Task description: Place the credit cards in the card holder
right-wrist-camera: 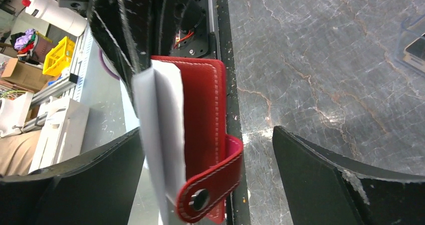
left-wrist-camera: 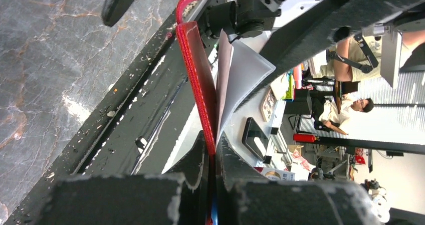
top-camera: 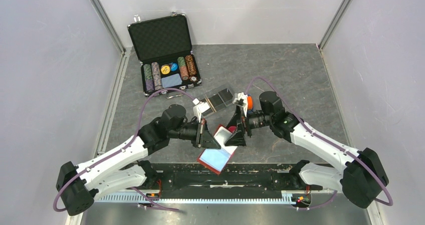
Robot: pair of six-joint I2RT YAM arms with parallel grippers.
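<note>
A red card holder [top-camera: 208, 165] with white and pale blue pages is held open over the table's front edge. My left gripper is shut on it, gripping the lower part in the left wrist view. Above the grip, a pinkish leaf and a translucent white page [left-wrist-camera: 245, 72] fan away from the red cover. My right gripper [top-camera: 236, 140] stands open at the holder's other end, its fingers [right-wrist-camera: 326, 180] wide apart. Between them are the pages [right-wrist-camera: 171, 130] and the red snap strap [right-wrist-camera: 213, 187]; the pages lie close to one finger. I cannot identify any credit card.
A clear compartment box [top-camera: 216, 100] with dark contents lies behind the grippers. An open black case [top-camera: 168, 49] of poker chips stands at the back left. Something orange [top-camera: 250, 102] sits by my right wrist. The right half of the table is clear.
</note>
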